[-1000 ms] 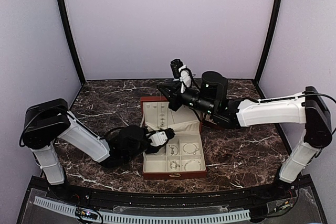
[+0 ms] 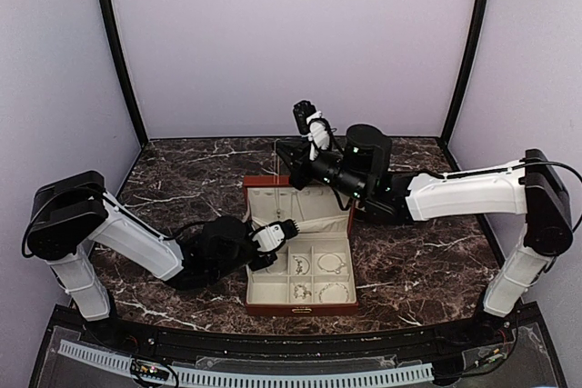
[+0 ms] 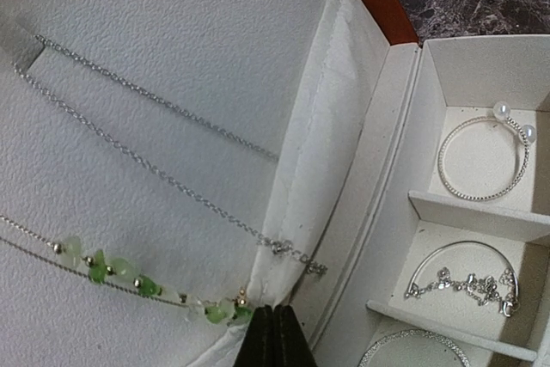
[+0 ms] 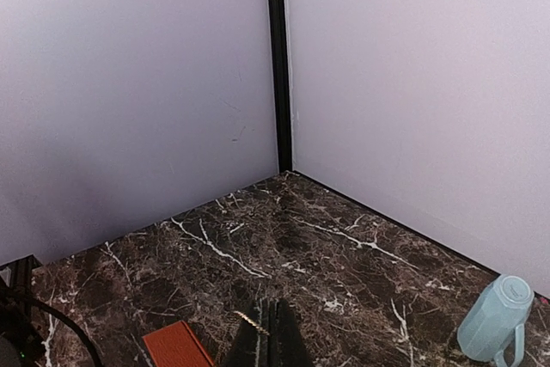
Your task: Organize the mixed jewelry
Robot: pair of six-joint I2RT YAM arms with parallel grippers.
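Note:
The jewelry box stands open in the top view, its lid raised at the back. In the left wrist view a green-beaded necklace runs along the lid lining down to the white fabric pocket. My left gripper is shut at the pocket's edge, close beside the lowest beads; nothing clearly shows between its fingers. Above it, a silver chain hangs from a lid tab. My right gripper is shut on a thin necklace chain, raised above the lid; from there the strand hangs down in the top view.
Box compartments hold a pearl-tipped bracelet, a charm bracelet and other bracelets. One front-left compartment looks empty. A light blue mug stands on the marble table at the right wrist view's edge. Both arms reach over the box.
The box has shifted slightly toward the front, and its lid looks lower in the picture. Both grippers have stayed close to where they were, with only small shifts.

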